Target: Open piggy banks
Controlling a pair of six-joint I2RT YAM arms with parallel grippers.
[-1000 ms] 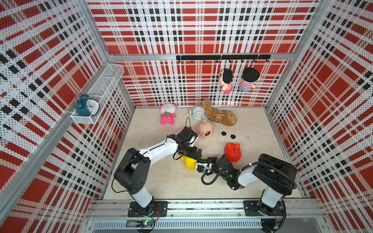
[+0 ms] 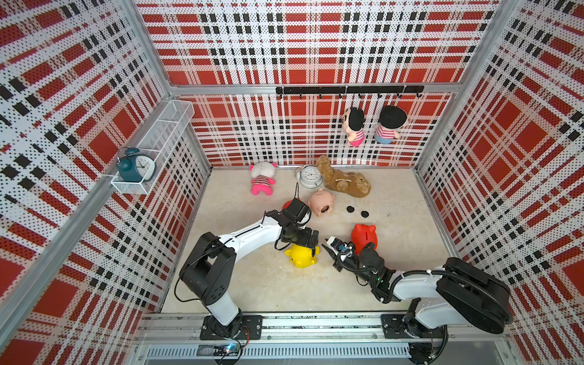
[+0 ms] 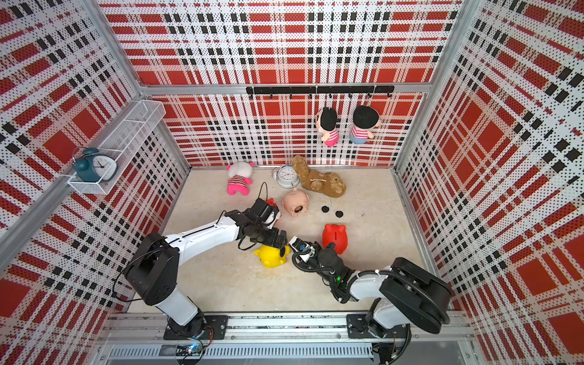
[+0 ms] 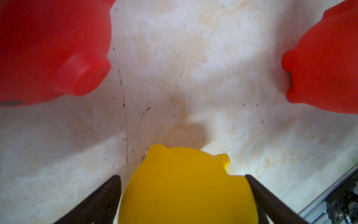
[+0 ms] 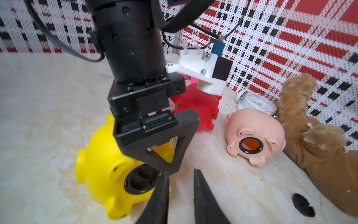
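The yellow piggy bank (image 5: 98,168) sits low between my grippers, its belly hole facing right in the right wrist view, with a black ring and dark inside. My left gripper (image 2: 310,238) is over it, fingers either side in the left wrist view, partly hidden by the pig. My right gripper is part open just beside the yellow pig, nothing visible between its fingers. A pink piggy bank (image 5: 253,127) shows an open hole. Red piggy banks lie at right (image 2: 363,238) and behind my left arm (image 5: 197,108).
Two black plugs (image 2: 350,209) lie right of the pink pig. A brown plush (image 2: 346,182), white clock (image 2: 309,176) and pink doll (image 2: 262,182) line the back. The right back of the table is clear.
My right gripper has drawn back rightward from the yellow pig and turned. My left gripper and the yellow pig have shifted slightly right.
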